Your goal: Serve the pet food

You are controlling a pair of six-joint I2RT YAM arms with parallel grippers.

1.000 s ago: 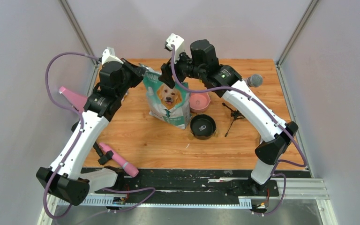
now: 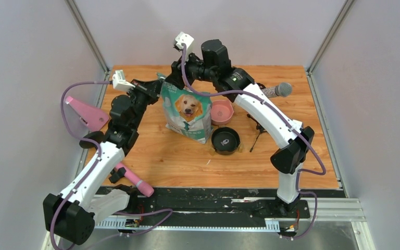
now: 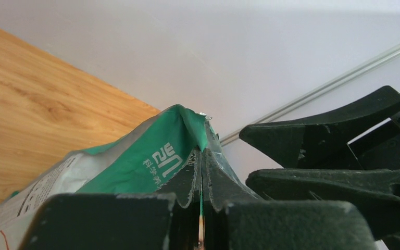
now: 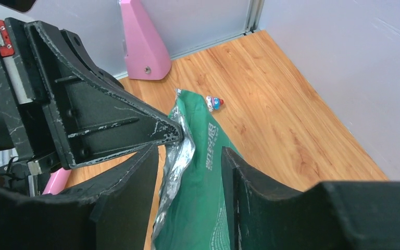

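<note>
The green-and-white pet food bag (image 2: 187, 114) stands upright mid-table, dog picture toward the front. My left gripper (image 2: 159, 83) is shut on its top edge, the green film (image 3: 177, 130) rising from the fingertips in the left wrist view. My right gripper (image 2: 173, 80) is at the bag's top beside it; in the right wrist view its fingers stand apart around the crimped top (image 4: 208, 172), not closed on it. A pink bowl (image 2: 222, 110) and a black bowl (image 2: 225, 139) sit right of the bag.
A microphone (image 2: 278, 90) and a small black stand (image 2: 258, 127) lie at the right. Pink objects (image 2: 91, 112) are at the left and front left (image 2: 138, 179). A small toy (image 4: 214, 102) lies left of the bag. The front middle is clear.
My left arm has shifted slightly toward the front, its wrist turning. My right gripper has moved left toward the bag's top and my left gripper.
</note>
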